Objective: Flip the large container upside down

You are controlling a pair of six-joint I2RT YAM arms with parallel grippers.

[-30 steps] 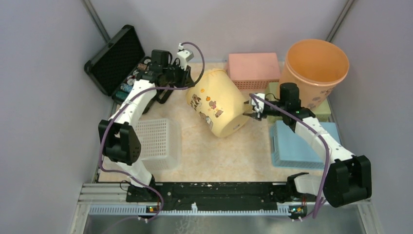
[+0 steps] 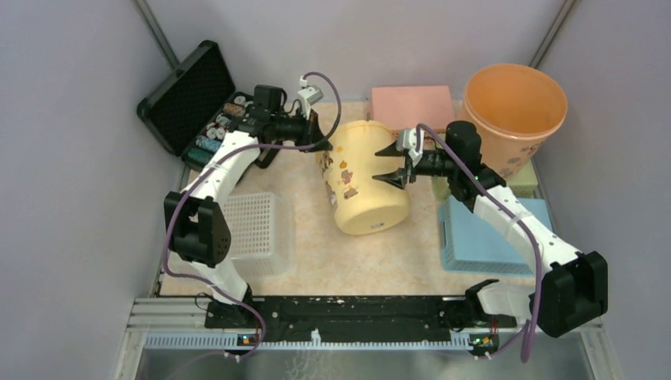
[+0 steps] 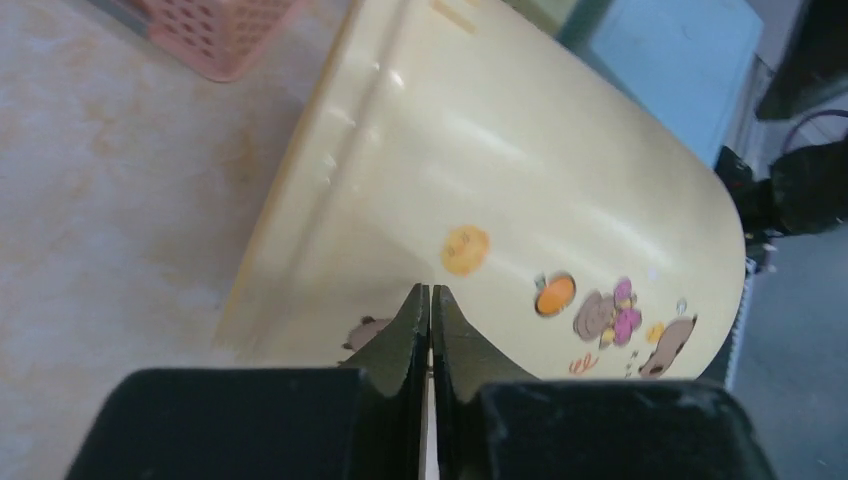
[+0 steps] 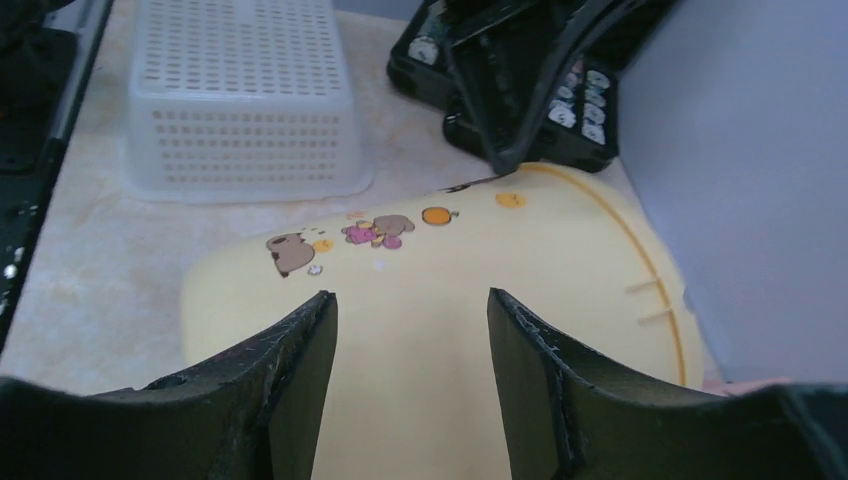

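Observation:
The large cream container lies tilted on its side mid-table, its closed base toward the front and its rim toward the back. Animal stickers mark its left wall. At that wall, near the rim end, my left gripper is shut on the container; its fingertips come together in the left wrist view, and the exact pinch is hard to make out. My right gripper is open over the container's right side. In the right wrist view its fingers stand wide apart, with cream wall showing between and beyond them.
A white basket sits front left, with an open black case behind it. Along the back and right stand a pink basket, an orange bin and a blue basket. The front middle of the table is clear.
The container's rim end has shifted right along with my left gripper, and the container stands straighter front to back. My right gripper has opened and moved left over the container.

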